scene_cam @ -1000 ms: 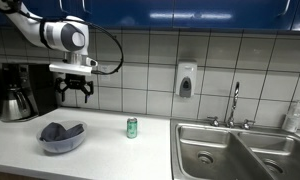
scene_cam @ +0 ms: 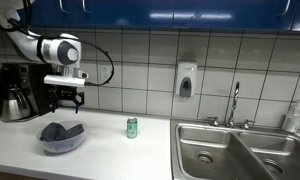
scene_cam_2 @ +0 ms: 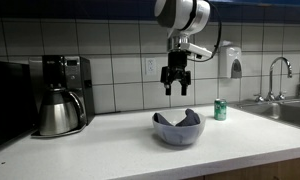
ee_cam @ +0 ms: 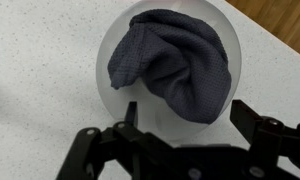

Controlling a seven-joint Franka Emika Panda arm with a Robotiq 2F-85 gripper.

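A dark grey-blue cloth (ee_cam: 178, 62) lies bunched inside a pale round bowl (ee_cam: 108, 65) on the white counter. In exterior view 2 the cloth (scene_cam_2: 189, 119) rises above the rim of the bowl (scene_cam_2: 177, 134). My gripper (scene_cam: 65, 105) hangs in the air above the bowl, fingers pointing down. From the other side, the gripper (scene_cam_2: 175, 92) shows its fingers wide apart and empty. The wrist view has the fingers (ee_cam: 131, 113) near the bowl's lower edge in the picture, clear of the cloth.
A green can (scene_cam: 132, 128) stands on the counter right of the bowl, before the sink (scene_cam: 205, 135). A coffee maker (scene_cam_2: 65, 95) with a steel carafe is at the back left. Bare counter (scene_cam_2: 90, 150) lies left of the bowl.
The arm has come lower and shifted to the left in exterior view 1, nearer to the bowl. Bowl, cloth and can have stayed in place.
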